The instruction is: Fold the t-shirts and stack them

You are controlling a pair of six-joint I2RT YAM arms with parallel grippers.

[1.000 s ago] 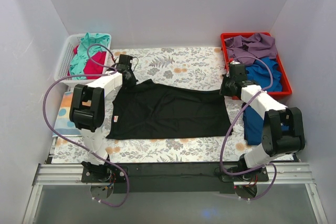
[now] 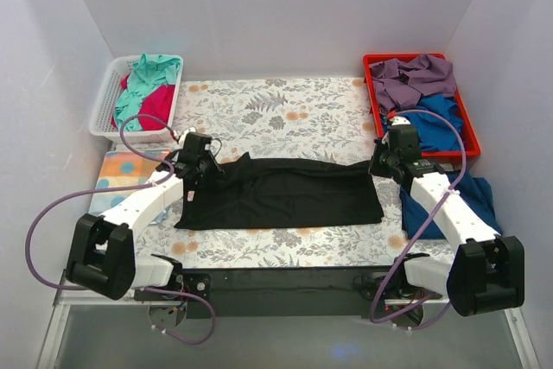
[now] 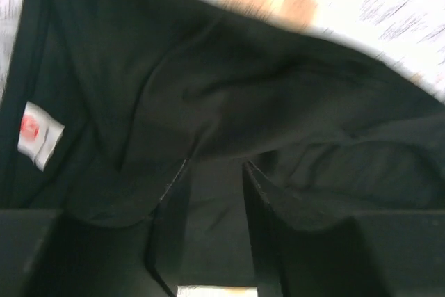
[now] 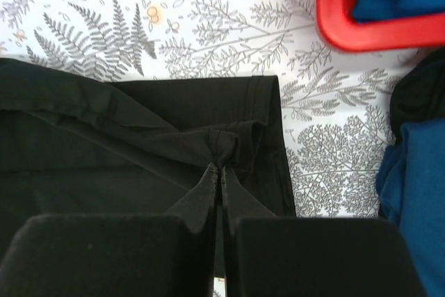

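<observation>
A black T-shirt (image 2: 285,200) lies across the middle of the table, its far part doubled over toward the front. Above its left end is my left gripper (image 2: 220,172); in the left wrist view its fingers (image 3: 170,206) stand apart with black cloth visible between them. A small white and red label (image 3: 38,133) shows on the shirt there. At the shirt's far right corner my right gripper is shut, its tips pinching a fold of the black cloth (image 4: 215,145).
A white basket (image 2: 105,110) with teal and pink cloth stands back left, beside folded patterned cloth (image 2: 121,170). Back right is a red bin (image 2: 373,97) with purple and blue cloth; more blue cloth (image 2: 475,200) lies in front. The far middle table (image 2: 302,110) is clear.
Both grippers have come toward the front, bringing the shirt's far edge over with them. The left fingers, earlier at the far left corner, now stand apart above the cloth.
</observation>
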